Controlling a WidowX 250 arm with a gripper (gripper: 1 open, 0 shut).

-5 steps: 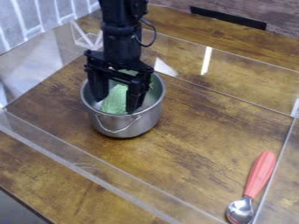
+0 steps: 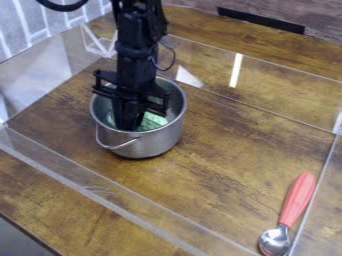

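My black gripper (image 2: 131,110) reaches down into a silver metal pot (image 2: 155,140) with a wire handle, left of centre on the wooden table. A pale green item (image 2: 152,122) shows inside the pot, partly covered by the gripper. The fingertips are mostly hidden in the pot, so whether they are open or shut does not show.
An ice-cream scoop with a red handle (image 2: 299,198) lies at the lower right. Clear panels border the wooden work area (image 2: 227,170). The table between the pot and the scoop is bare.
The gripper has sunk deeper into the pot and shifted a little left, covering more of the green item. The scoop has not moved.
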